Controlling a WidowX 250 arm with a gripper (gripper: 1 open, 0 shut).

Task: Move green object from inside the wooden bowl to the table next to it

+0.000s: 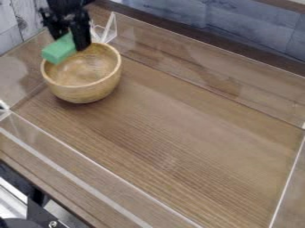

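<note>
The green object (57,51) is up at the left rim of the wooden bowl (86,89), tilted and raised out of the bowl's hollow. My gripper (70,39), dark and partly blurred, is shut on its upper end. The fingertips themselves are hard to make out. Below them the bowl stands upright near the table's left side, and its visible inside is bare.
Open wooden table (179,134) spreads to the right and front of the bowl. A clear, crumpled plastic-like thing (107,28) is just behind the bowl. Dark hardware with a screw lies at the lower left, past the table's edge.
</note>
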